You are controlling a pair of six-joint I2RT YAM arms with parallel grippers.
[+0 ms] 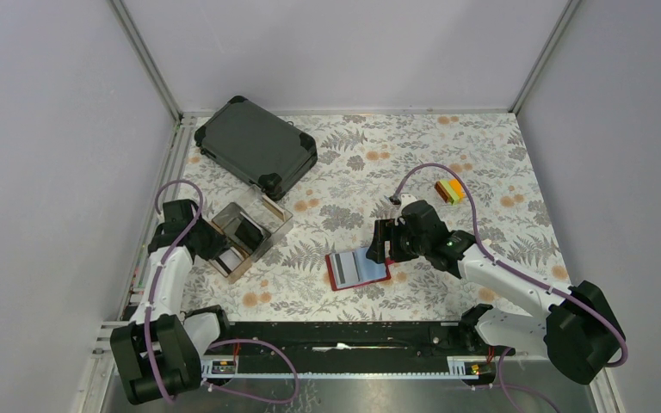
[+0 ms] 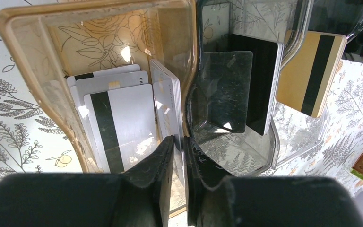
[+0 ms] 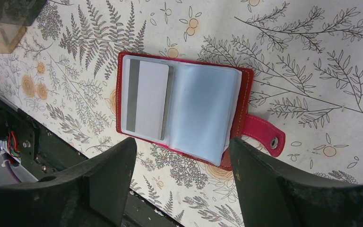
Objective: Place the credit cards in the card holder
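Observation:
In the left wrist view, several white cards (image 2: 132,118) lie in an amber clear tray (image 2: 16,33), and a stack of white cards (image 2: 170,106) stands on edge against its side wall. My left gripper has its fingertips close together on either side of that stack's edge; whether they grip it is unclear. The card holder (image 3: 246,99) lies spread open, red with clear sleeves; a white card (image 3: 151,99) shows on its left half. My right gripper is open and empty above the holder's near edge.
A neighbouring clear tray holds black cards (image 2: 264,85), and gold cards (image 2: 312,71) stand beyond it. A dark case (image 1: 258,146) lies at the back left, a small coloured block (image 1: 450,191) at the right. The middle of the table is clear.

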